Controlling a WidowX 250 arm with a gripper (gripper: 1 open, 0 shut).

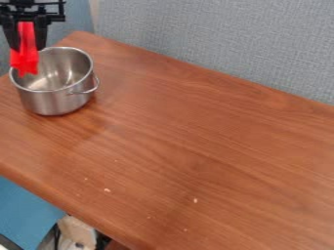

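Observation:
My black gripper [26,29] is at the top left, shut on a red object [25,54] that hangs down from its fingers. Behind and below the red object stands a steel pot [59,98] with a side handle, near the left end of the wooden table. The red object overlaps the pot's left side in this view; whether it is inside the rim or touches the pot, I cannot tell.
The table is bare to the right and front, apart from small pale specks. A grey padded wall [222,44] runs along the back. A blue surface [20,205] lies below the table's left edge.

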